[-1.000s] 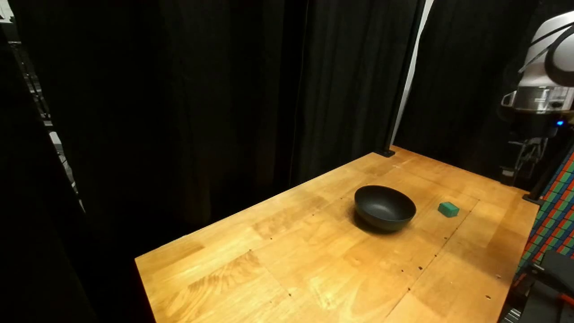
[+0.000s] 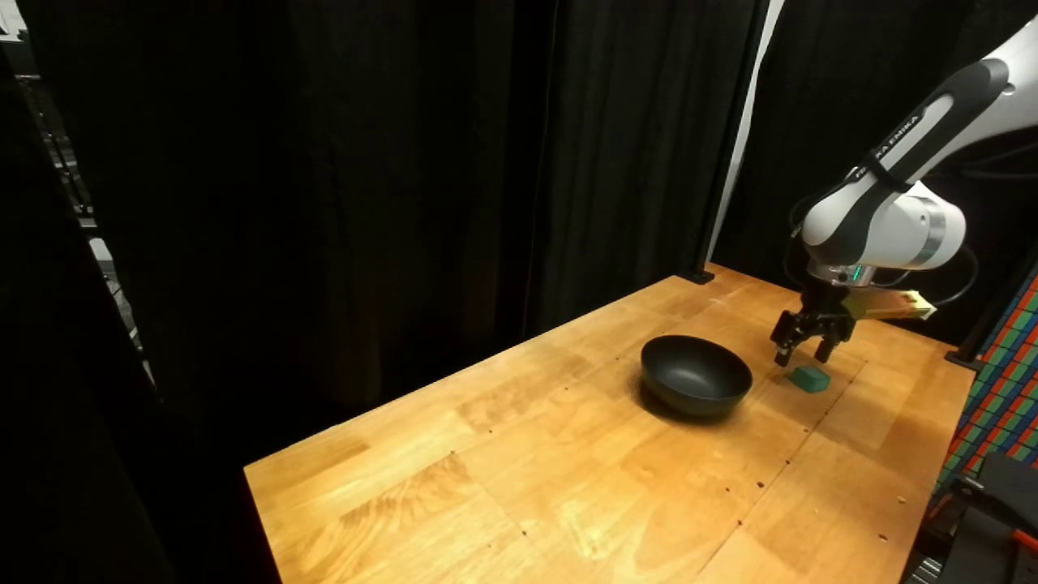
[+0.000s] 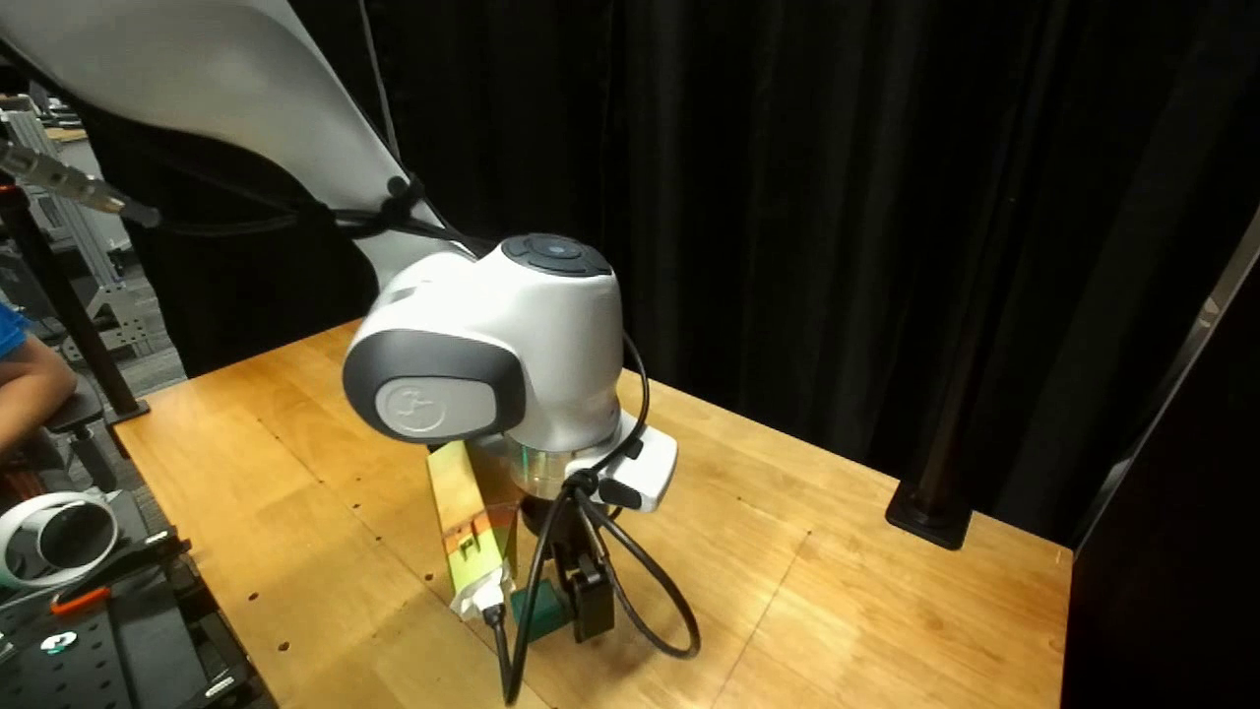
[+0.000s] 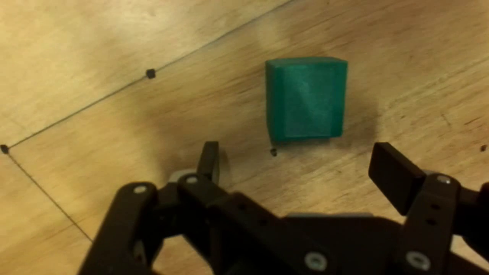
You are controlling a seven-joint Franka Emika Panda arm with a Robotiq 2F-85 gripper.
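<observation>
A small green block [image 4: 311, 101] lies on the wooden table; it also shows as the green block [image 2: 809, 379] right of the bowl, and partly hidden behind the cable as the block [image 3: 540, 611]. My gripper is open, its dark fingers spread wider than the block, with nothing between them. In the wrist view the block sits just beyond the fingertips, between their two lines. From the side, my gripper [image 2: 803, 352] hangs low, just above and behind the block. A black bowl [image 2: 695, 375] stands upright to the left of the block.
Bare table [image 2: 545, 467] stretches to the left and front of the bowl. Dark curtains [image 2: 389, 195] line the back. A loop of cable [image 3: 673, 591] hangs beside my hand. A dark cart [image 3: 118, 626] stands off the table's left edge.
My arm has swung in from the far right and come down close to the green block. Block and bowl are where they were.
</observation>
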